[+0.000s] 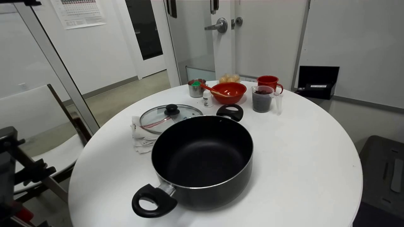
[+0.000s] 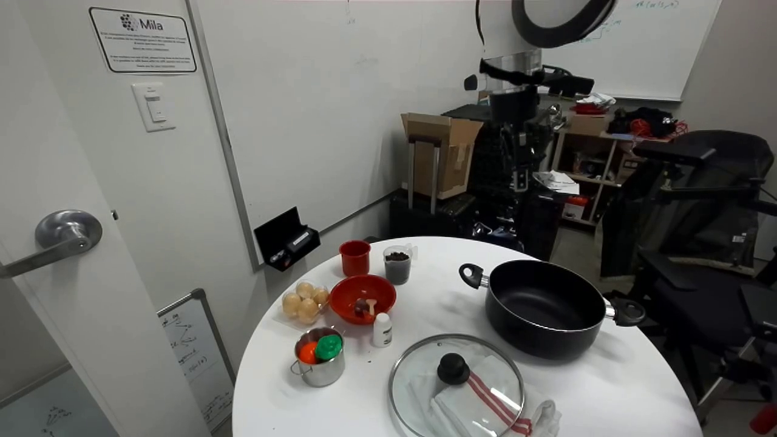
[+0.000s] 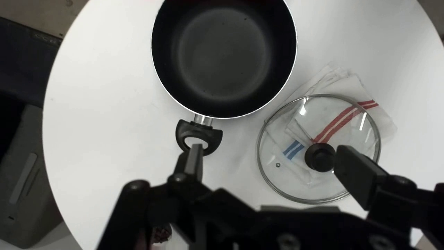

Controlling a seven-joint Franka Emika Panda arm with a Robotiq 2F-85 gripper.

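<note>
My gripper is open high above the table, its two fingers wide apart with nothing between them. Below in the wrist view lie a black two-handled pot (image 3: 224, 54), empty inside, and a round glass lid (image 3: 274, 183) with a black knob (image 3: 320, 157). The lid rests on a folded white towel (image 3: 374, 112) with red and blue stripes, beside the pot and not on it. One finger (image 3: 193, 164) appears near the pot's handle, the other (image 3: 353, 171) near the knob, both well above them. In exterior view 2 the gripper (image 2: 520, 182) hangs high above the table, pointing down.
At the table's far side in exterior view 1 stand a metal cup (image 1: 196, 90), a white bottle (image 1: 207, 99), a red bowl (image 1: 234, 99), a red mug (image 1: 268, 81) and a measuring cup (image 1: 261, 102) of dark pieces. Bare white table (image 1: 303, 159) lies right of the pot.
</note>
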